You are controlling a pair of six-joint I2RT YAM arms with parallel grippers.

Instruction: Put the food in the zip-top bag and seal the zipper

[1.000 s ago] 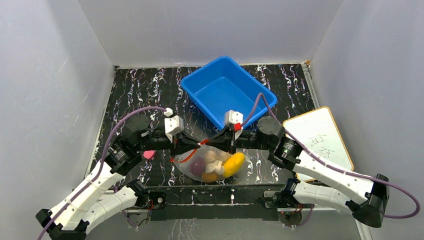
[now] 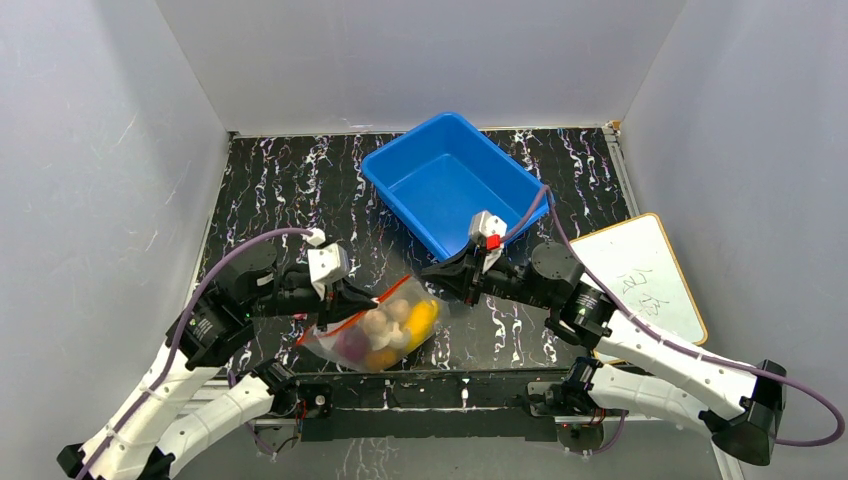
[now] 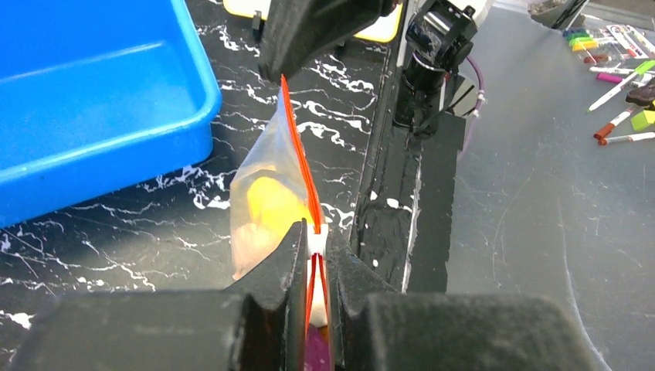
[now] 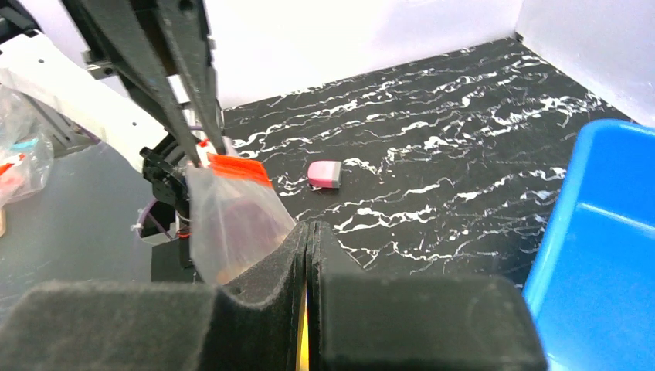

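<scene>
The clear zip top bag (image 2: 388,362) hangs slanted at the front middle of the table, its red zipper (image 3: 302,158) running along the top edge. Inside are a yellow food (image 2: 421,324), a purple one (image 2: 352,344), an orange one and pale round pieces. My left gripper is shut on the zipper, with a small white piece showing between its fingertips. Just beyond the bag's upper right corner, my right gripper is shut, and nothing shows between its fingers. Beyond the left gripper, the zipper line looks closed in the left wrist view.
A blue bin (image 2: 455,185) stands behind the grippers, close to the right one. To the right lies a whiteboard (image 2: 640,275). A pink-and-grey block (image 4: 324,174) rests on the table near the left arm. The back left of the table is clear.
My left gripper has moved left and slightly toward the front, carrying the bag along and tilting it. The bag's right corner has come away from the right gripper, which has barely moved.
</scene>
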